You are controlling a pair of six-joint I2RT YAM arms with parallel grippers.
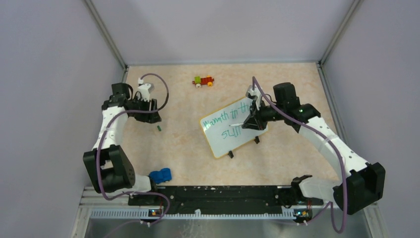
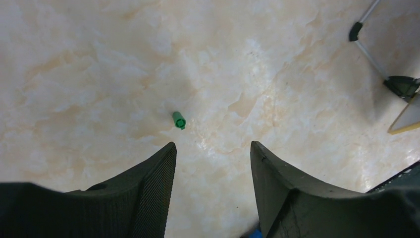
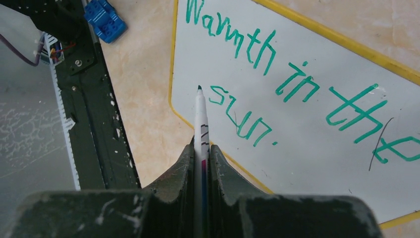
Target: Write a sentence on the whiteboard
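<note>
The whiteboard [image 1: 218,141] has a yellow rim and green handwriting reading "Warmth in the" with "sun." on a lower line, best seen in the right wrist view. A white marker [image 3: 200,116] with a dark green tip is held in my right gripper, its fingers shut around the barrel. In the top view the right gripper [image 1: 252,121] is over the board's right part, the marker pointing left; whether the tip touches cannot be told. The small green cap [image 2: 179,120] lies on the table, ahead of my left gripper, which is open and empty.
A toy train [image 1: 203,81] in red, green and yellow stands at the back. A blue toy block [image 1: 160,175] lies at the front left. Black feet [image 1: 231,154] show at the board's front edge. Bare table separates the cap from the board.
</note>
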